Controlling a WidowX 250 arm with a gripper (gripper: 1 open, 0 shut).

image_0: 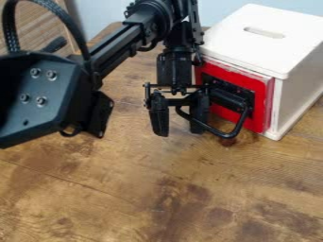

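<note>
A white box (265,43) with a slot in its lid stands at the right, a red panel (259,118) on its front bearing a black latch and a looped black handle (229,136). My black gripper (178,112) hangs just left of the panel, fingers pointing down, at the handle's left end. The dark parts overlap, so I cannot tell whether anything is between the fingers or how far they are apart.
The wooden table (151,198) is clear in front and to the lower left. A pale wall lies behind, and the arm's dark housing fills the upper left.
</note>
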